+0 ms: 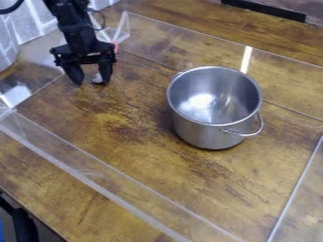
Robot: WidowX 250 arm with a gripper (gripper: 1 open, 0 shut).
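Note:
My black gripper [85, 66] is at the upper left of the view, low over the wooden table near its left side. A small pale object [97, 77] sits at or just behind its fingers, partly hidden; whether the fingers are closed on it I cannot tell. A bit of red shows behind the gripper. A large steel pot [212, 106] with side handles stands right of centre.
The wooden table [113, 161] is clear in front of the gripper and pot. Transparent walls or strips run along its left, front and right edges. A dark object lies at the lower left corner.

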